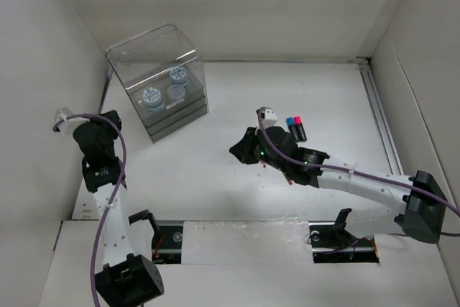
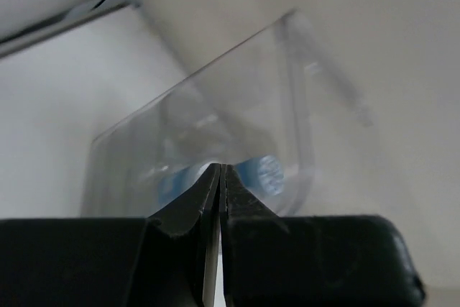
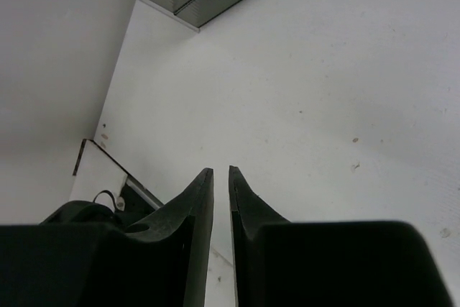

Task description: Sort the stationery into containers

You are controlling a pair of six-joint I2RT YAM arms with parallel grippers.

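A clear acrylic container (image 1: 162, 121) stands at the back left, with blue-and-white tubs (image 1: 152, 98) inside; the left wrist view shows it blurred. My left gripper (image 1: 109, 121) is just left of it, shut, with nothing seen between its fingers. My right gripper (image 1: 238, 150) is part open over the table's middle, nothing between its fingers. Behind it lie dark markers with blue and pink caps (image 1: 299, 129), and under the arm some thin red pens, mostly hidden by it.
White walls (image 1: 230, 12) enclose the table (image 1: 251, 91) at back and sides. The table's centre and back are mostly clear. The front edge has metal fittings and clear plastic film (image 1: 280, 228).
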